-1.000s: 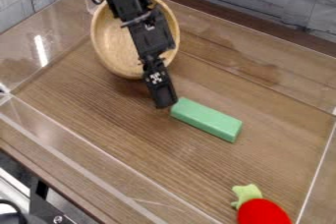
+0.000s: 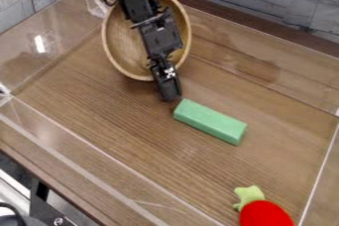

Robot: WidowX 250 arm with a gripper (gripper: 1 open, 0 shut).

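Note:
My gripper (image 2: 167,87) reaches down from the top left over a round wooden bowl (image 2: 125,48), its tip low over the table just right of the bowl's lower rim. It looks shut, with nothing visible between its fingers. A green rectangular block (image 2: 209,122) lies on the table just below and right of the gripper.
A red object with a pale green top (image 2: 265,210) lies at the bottom right. The wooden table (image 2: 119,151) is clear at the left and upper right. Walls and the table's raised edge run along the back.
The arm has shifted slightly right and up over the bowl since a second ago. The block and red object have not visibly moved.

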